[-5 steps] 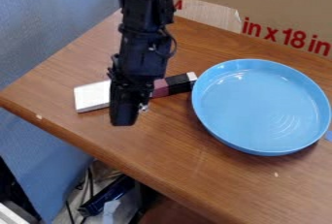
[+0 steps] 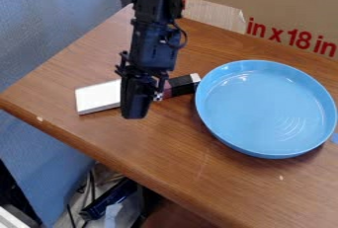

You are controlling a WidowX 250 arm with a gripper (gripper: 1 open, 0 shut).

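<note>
My black gripper (image 2: pixel 140 94) hangs low over the wooden table, left of the blue plate (image 2: pixel 264 109). Behind its fingers lies a long object (image 2: pixel 98 98), white at the left end, with a darker part and a black end reaching toward the plate. The gripper covers the middle of that object. I cannot tell whether the fingers are open or shut, or touching it.
The table (image 2: pixel 145 148) is bare in front and at the back left. A cardboard box (image 2: pixel 278 5) stands behind it at the right. Beyond the left edge are blue padding and clutter on the floor below.
My gripper has shifted slightly right and up over the last second. The long object and the plate show no visible movement.
</note>
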